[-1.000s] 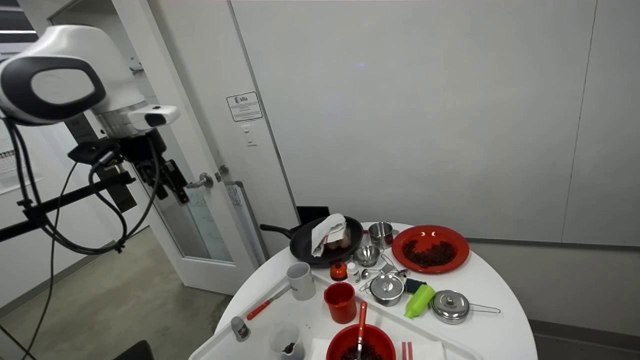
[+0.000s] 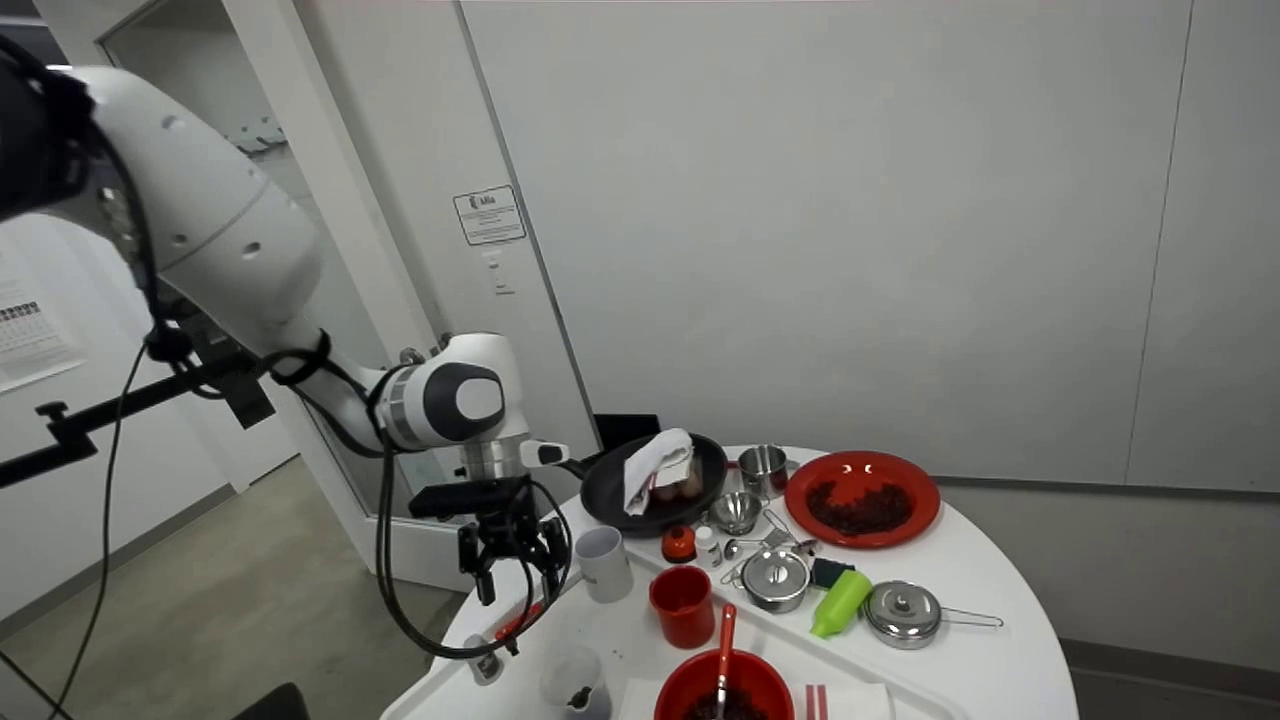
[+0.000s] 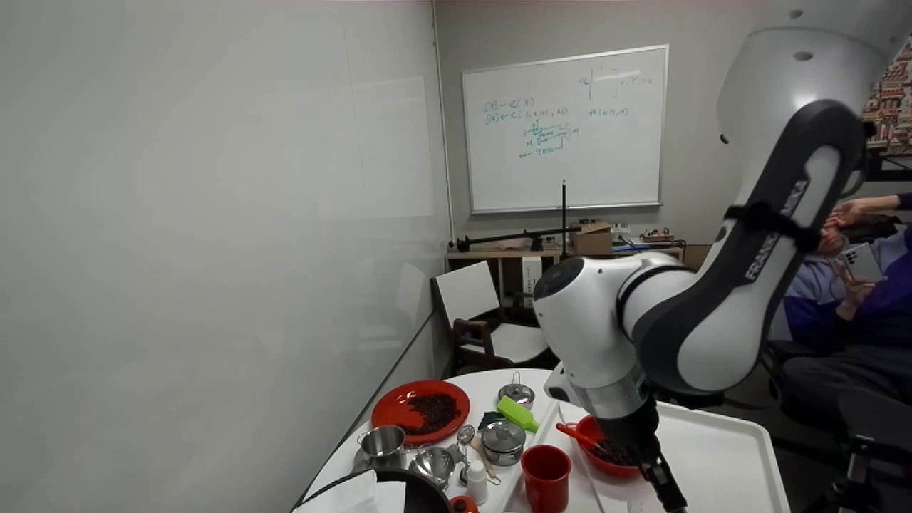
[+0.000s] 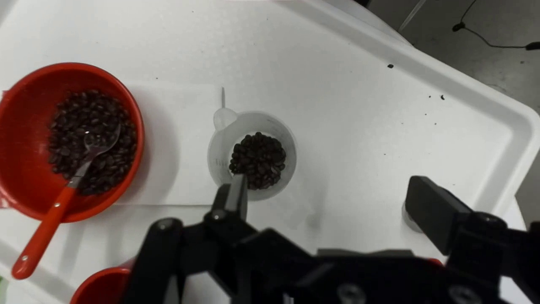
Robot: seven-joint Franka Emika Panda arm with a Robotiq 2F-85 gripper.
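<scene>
My gripper is open above the tray, its two black fingers wide apart and nothing visible between them. A clear measuring cup (image 4: 291, 152) holding dark beans stands beyond the left finger (image 4: 236, 197) in the wrist view. To its left is a red bowl (image 4: 134, 167) of beans with a red-handled spoon (image 4: 45, 225) resting in it. In exterior view 1, the gripper (image 2: 518, 592) hangs at the tray's left side, over a red-handled utensil (image 2: 523, 620) and close to a small grey shaker (image 2: 485, 667). The gripper covers most of that utensil.
A grey mug (image 2: 603, 564) and a red cup (image 2: 683, 606) stand near the gripper. Behind are a black pan (image 2: 609, 486), several metal pots, a green bottle (image 2: 841, 602) and a red plate (image 2: 921, 486). The tray's far part (image 4: 329, 66) is mostly bare in the wrist view.
The arm has swung right and down, from high beside the door to low over the tray's left side. The tabletop objects look unmoved.
</scene>
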